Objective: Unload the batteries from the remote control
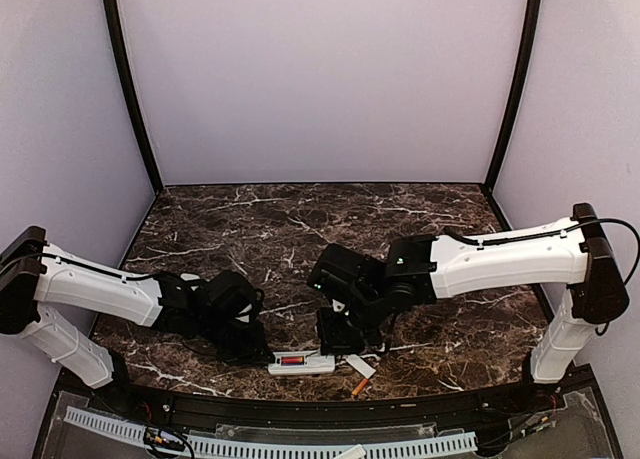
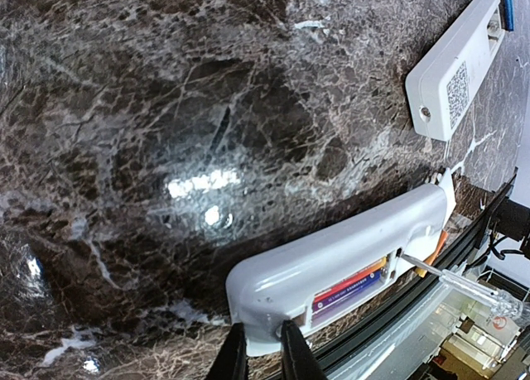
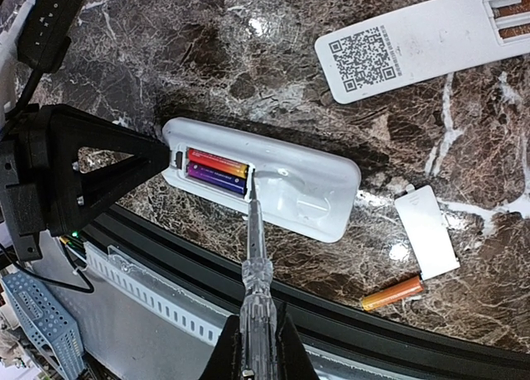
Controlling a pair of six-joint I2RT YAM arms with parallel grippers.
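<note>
The white remote control lies on the marble table with its battery bay uncovered. Two batteries sit side by side in that bay, one red and orange, one purple. My left gripper is shut on the remote's end beside the bay. A clear-handled screwdriver is clamped in my shut right gripper. In the right wrist view, its thin tip meets the bay's edge at the batteries' right ends; whether it sits under a battery cannot be told.
A second white remote, with a QR label, lies behind. To the right are a loose white cover and an orange battery. The table's dark front rail runs close by the remote.
</note>
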